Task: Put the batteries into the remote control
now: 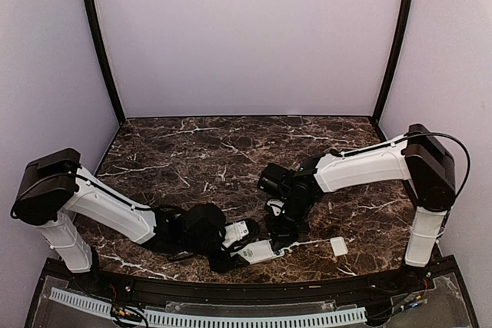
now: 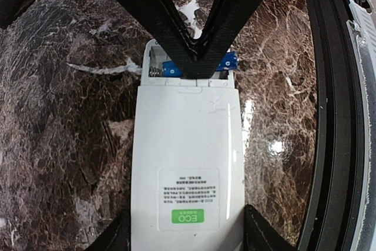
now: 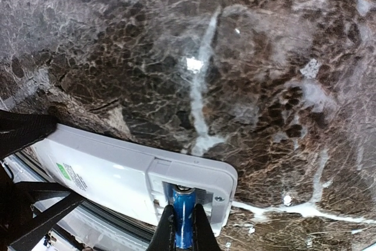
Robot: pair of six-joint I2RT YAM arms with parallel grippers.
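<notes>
The white remote control [image 2: 187,127] lies face down on the marble table, its battery compartment uncovered at one end. My left gripper is shut on the opposite end, around its sides. A blue battery [image 3: 183,199] lies crosswise over the compartment, with my right gripper shut on its middle. One battery end sits near the compartment's inner wall in the right wrist view. In the left wrist view the other end of the battery [image 2: 229,61] looks raised and reaches the remote's side edge. How deep it sits is hidden by the fingers.
A small white cover [image 1: 338,246] lies on the table to the right of the remote. The dark front rail [image 1: 231,288] runs close to the remote. The back of the marble table [image 1: 246,140] is clear.
</notes>
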